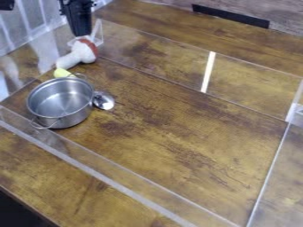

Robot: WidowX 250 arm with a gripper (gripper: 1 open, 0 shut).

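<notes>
My dark gripper (78, 19) is at the top left, above a white object with a reddish-brown top (80, 50) that lies on the wooden surface; its fingertips are too small to tell their state. A small yellow object (63, 74) lies just below the white one. A steel pot (59, 102) with wire handles stands at the left, and a shiny metal spoon (102, 101) lies beside it on the right.
Clear plastic walls surround the wooden work area (190, 142); a white strip (208, 73) is at its back. The middle and right of the area are free.
</notes>
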